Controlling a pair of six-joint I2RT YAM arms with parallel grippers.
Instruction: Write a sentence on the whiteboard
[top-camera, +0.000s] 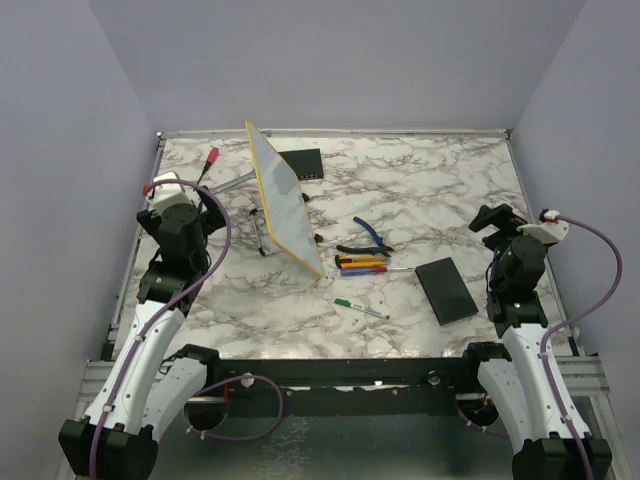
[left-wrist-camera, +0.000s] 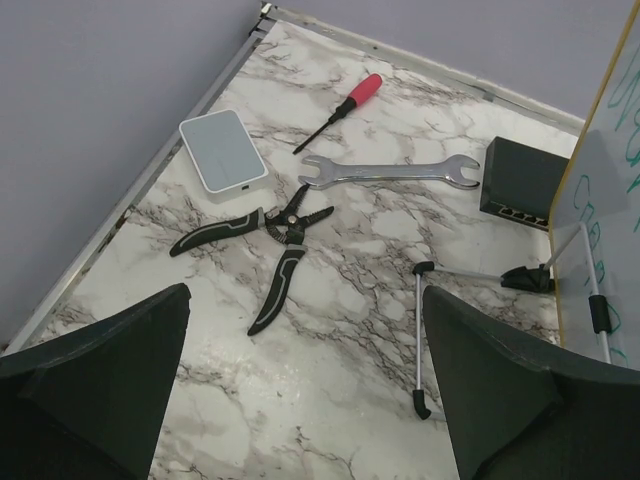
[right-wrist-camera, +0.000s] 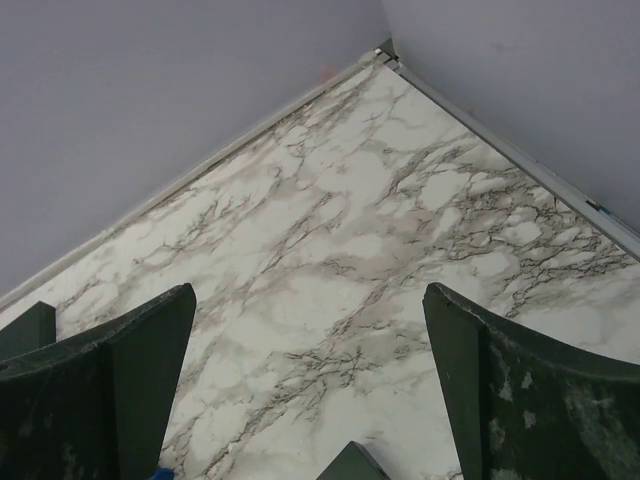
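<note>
The whiteboard, yellow-edged, stands tilted on a wire stand left of the table's middle. Green marks show on the whiteboard's face at the right edge of the left wrist view. A green-and-white marker lies flat near the front of the table, right of the board's lower end. To the left of the board, my left gripper hangs over the table, open and empty. My right gripper is open too, above bare marble at the table's right side, well away from the marker.
Pliers and several screwdrivers lie behind the marker. A black flat case is to its right. Wire strippers, a wrench, a white box and a black box lie at the left. The back right is clear.
</note>
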